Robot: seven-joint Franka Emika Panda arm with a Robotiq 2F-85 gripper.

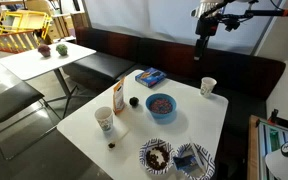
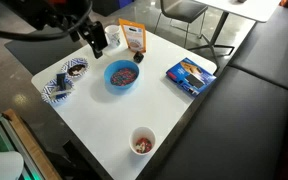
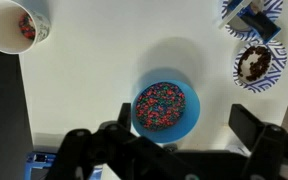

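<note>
My gripper is open above the white table, its two dark fingers wide apart with nothing between them. Below it in the wrist view stands a blue bowl filled with small red, green and dark pieces. A white cup with similar pieces inside stands at the upper left of that view. In exterior view 1 the gripper hangs high, well clear of the bowl and close above the white cup's side of the table in the picture.
Two patterned plates stand at the near edge: one with dark crumbs, another bearing pale and dark items. A blue box, an orange-white bag, a dark round object and a second cup surround the bowl.
</note>
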